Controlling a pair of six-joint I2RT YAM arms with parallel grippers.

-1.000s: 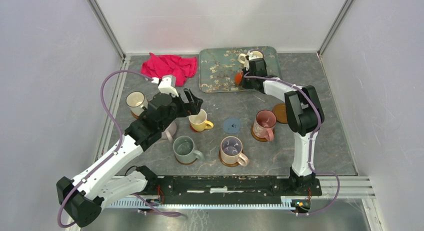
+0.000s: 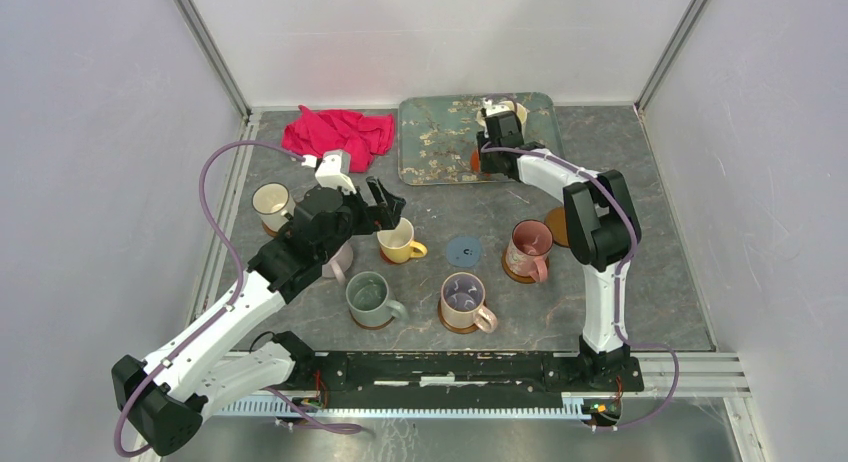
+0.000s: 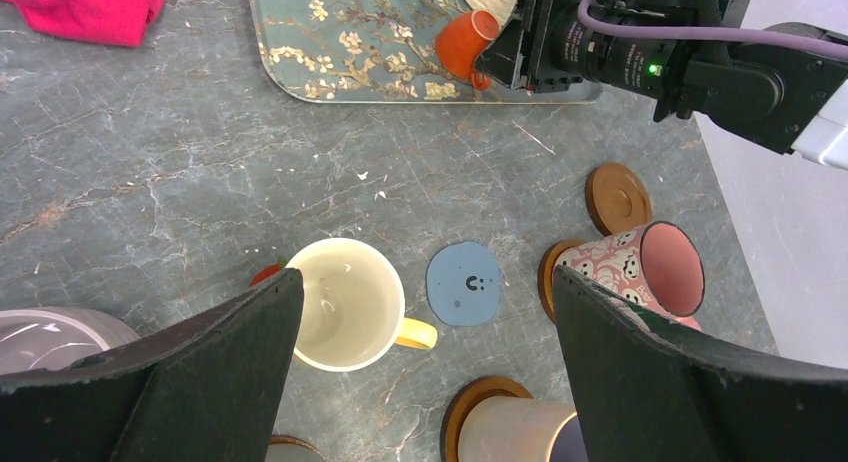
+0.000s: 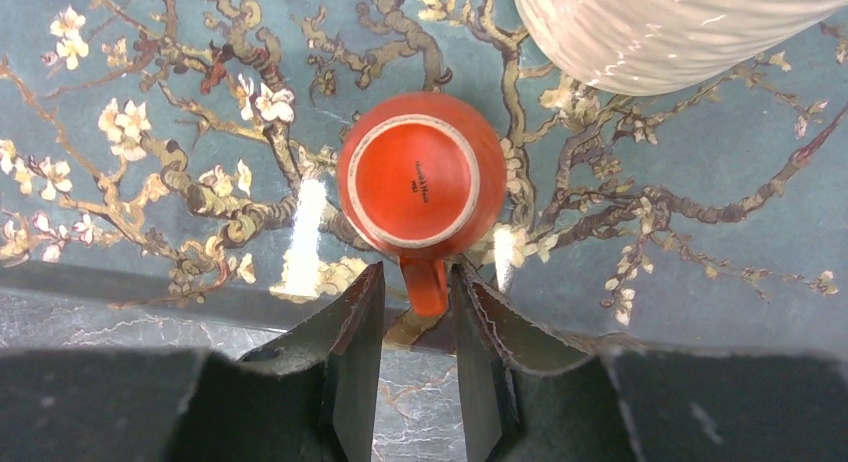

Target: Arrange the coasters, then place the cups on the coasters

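An orange cup (image 4: 422, 177) rests upside down on the flowered tray (image 2: 430, 172), its base facing up and its handle toward the tray's near rim. My right gripper has its fingers on either side of that handle, with a gap showing on the left of it. In the top view the right arm hides most of the cup. A round blue coaster (image 3: 465, 284) with a face lies bare on the table, and a bare brown coaster (image 3: 618, 197) lies farther right. My left gripper stands open above the yellow cup (image 3: 348, 304), holding nothing.
A cream cup (image 4: 680, 27) is on the tray near the orange one. Several mugs stand on coasters, among them a pink mug (image 2: 528, 247), a lilac mug (image 2: 463, 297) and a green mug (image 2: 370, 297). A red cloth (image 2: 340, 134) lies left of the tray.
Over the last second my right gripper has shifted slightly left and nearer at the orange cup, covering more of it from above. The left arm has stayed still.
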